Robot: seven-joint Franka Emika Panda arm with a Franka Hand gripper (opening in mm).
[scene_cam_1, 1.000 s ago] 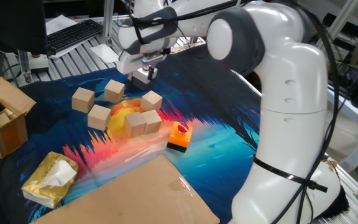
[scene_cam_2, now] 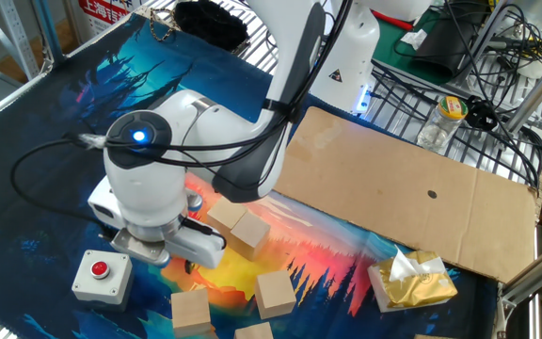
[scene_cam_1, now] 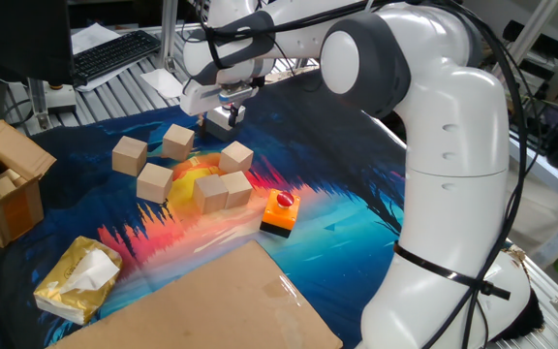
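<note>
My gripper hangs at the far side of the mat, in front of a grey box that it partly covers. The second view shows that box as white with a red button, and the gripper to the right of it. One dark fingertip shows there below the hand; the spacing of the fingers is hidden. Several plain wooden cubes lie on the colourful mat, two of them side by side. Nearer the arm's base sits an orange box with a red button.
At the left, an open cardboard box holds more wooden blocks. A gold tissue pack and a flat cardboard sheet occupy the near side. The mat's dark right part is bare. Loose cables run along the arm.
The hand has shifted very slightly at the far side of the mat. Cubes, button boxes and tissue pack stay where they were.
</note>
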